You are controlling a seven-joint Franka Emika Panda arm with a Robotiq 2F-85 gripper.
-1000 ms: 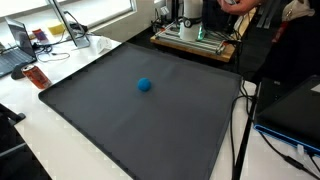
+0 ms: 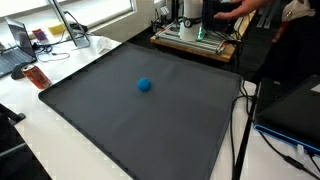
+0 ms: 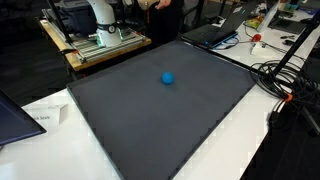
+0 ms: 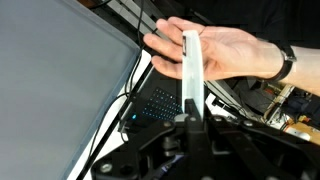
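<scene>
In the wrist view my gripper is shut on a long, narrow white object (image 4: 192, 72), which sticks out beyond the fingers. A person's open hand (image 4: 228, 52) is behind it, palm facing the camera; whether they touch is unclear. In exterior view 1 a small blue round object (image 2: 144, 85) rests on the dark grey mat, and it shows in the other exterior view as a blue spot (image 3: 167, 77). Neither exterior view has my gripper in it.
The dark mat (image 2: 150, 120) is otherwise clear. An orange-red can (image 2: 36, 76) stands beyond its left edge. A laptop (image 2: 15, 50) and cables are at the back left; a black cable (image 2: 236, 125) runs along the right. A wooden-edged platform (image 2: 190, 42) is at the back.
The person's hand at the top right edge of exterior view 1 has shifted slightly, reaching a little further into view. The blue object and the mat have not moved.
</scene>
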